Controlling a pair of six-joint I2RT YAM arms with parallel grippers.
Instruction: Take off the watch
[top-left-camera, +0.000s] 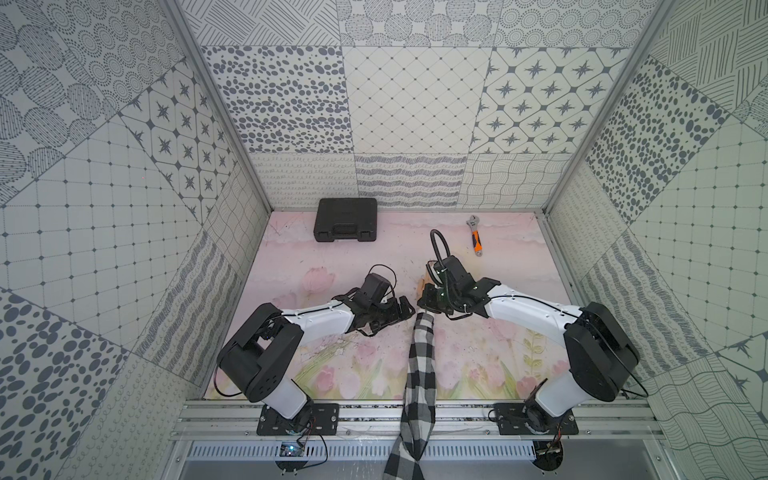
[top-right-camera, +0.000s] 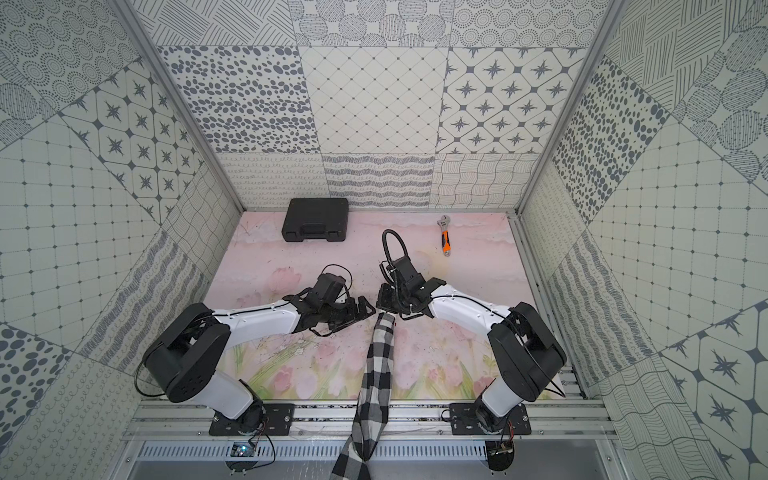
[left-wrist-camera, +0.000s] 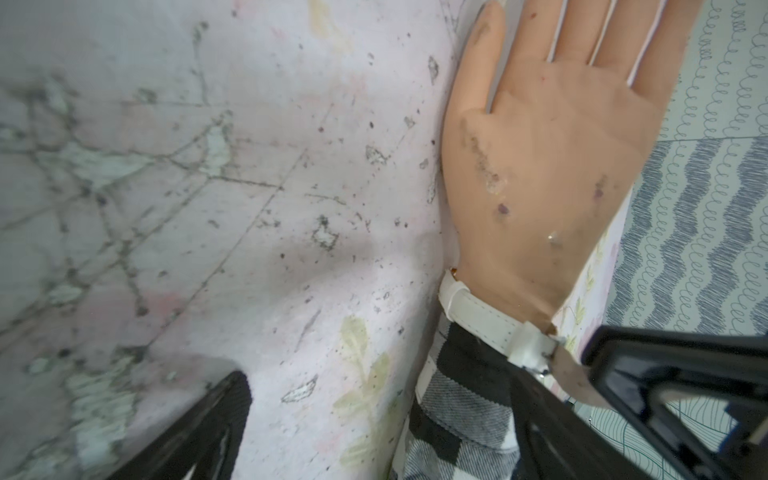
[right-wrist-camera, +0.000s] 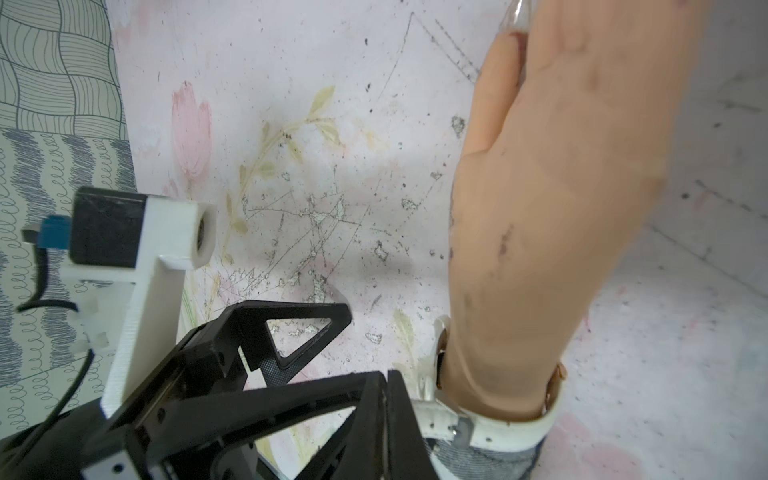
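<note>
A flesh-coloured model hand (left-wrist-camera: 552, 176) lies on the table with its fingers pointing away. The white watch strap (left-wrist-camera: 484, 320) runs around its wrist, at the edge of the checked sleeve (left-wrist-camera: 480, 400). In the right wrist view the strap (right-wrist-camera: 504, 433) passes under the wrist's near side, with one part standing up at its left. My left gripper is open beside the wrist, the sleeve near its right finger and nothing held. My right gripper is shut just left of the strap's clasp area; nothing shows between its fingers. Contact there cannot be judged.
A black case (top-left-camera: 345, 219) stands at the back left and an orange-handled wrench (top-left-camera: 476, 237) at the back right. Both grippers are close together over the sleeve (top-right-camera: 376, 376). The table (top-left-camera: 320, 280) is otherwise clear.
</note>
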